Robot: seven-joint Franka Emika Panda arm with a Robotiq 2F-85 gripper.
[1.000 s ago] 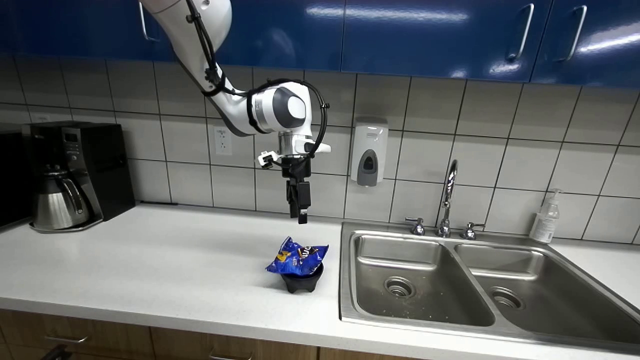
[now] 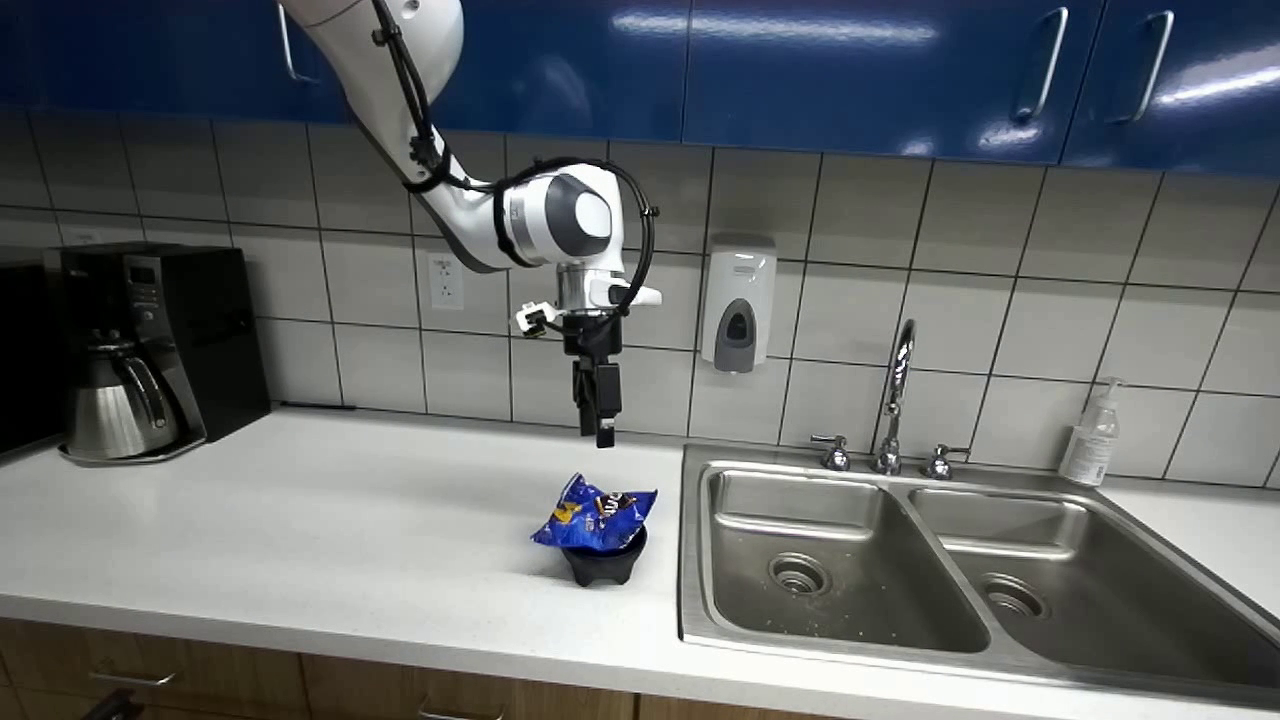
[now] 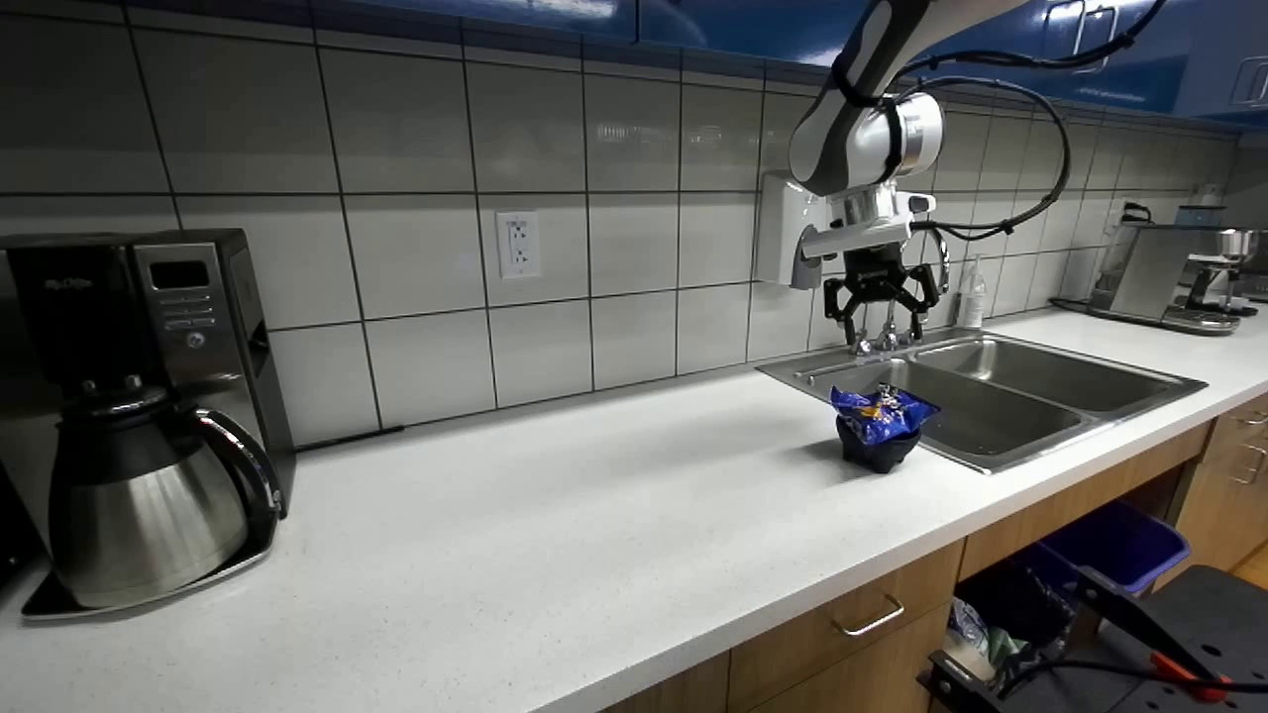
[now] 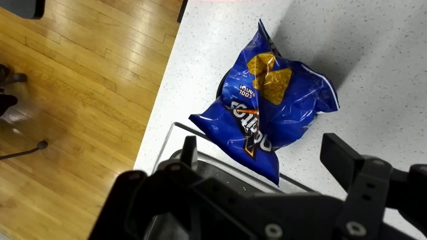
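Observation:
A crumpled blue Doritos bag (image 2: 596, 516) rests on top of a small black bowl (image 2: 603, 562) on the white counter, left of the sink. In the wrist view the bag (image 4: 260, 108) covers nearly all of the bowl, leaving only a sliver of dark rim. Above the bag hangs my gripper (image 3: 882, 338), pointing down and clear of it. Its two black fingers stand wide apart, with nothing held between them; the wrist view shows one finger (image 4: 340, 162) on the right.
A steel double sink (image 2: 828, 450) with a faucet (image 2: 894, 396) lies right of the bowl. A soap dispenser (image 2: 737, 306) hangs on the tiled wall. At the far left stands a coffee maker (image 3: 220, 321) with its carafe. The counter (image 3: 535, 511) between is bare.

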